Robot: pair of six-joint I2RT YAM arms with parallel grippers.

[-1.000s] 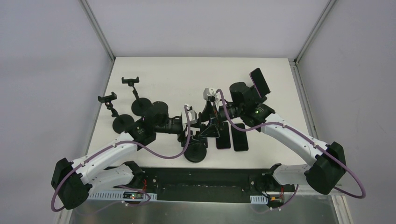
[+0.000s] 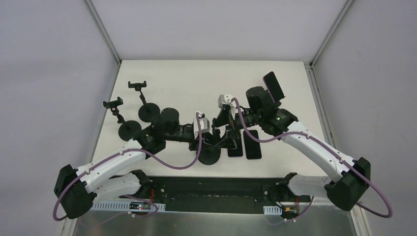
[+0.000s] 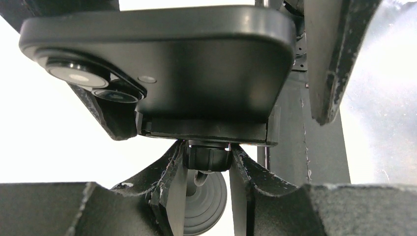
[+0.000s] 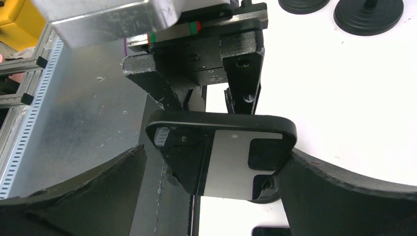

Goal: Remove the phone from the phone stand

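A dark phone (image 3: 206, 73) sits in its stand (image 3: 206, 157), whose round base (image 2: 209, 157) shows at the table's front middle. My left gripper has its fingers at the stand's neck below the phone; whether they are closed on it is hard to tell. In the right wrist view my right gripper stands open, with the phone's upper end (image 4: 220, 147) between its fingers.
Two empty stands (image 2: 129, 129) are at the back left. Two phones (image 2: 253, 145) lie right of the middle. Another phone (image 2: 273, 86) stands at the back right. The back middle is clear.
My right arm has moved slightly toward the front and right. The stand's base and my left gripper have shifted a little to the right since one second ago.
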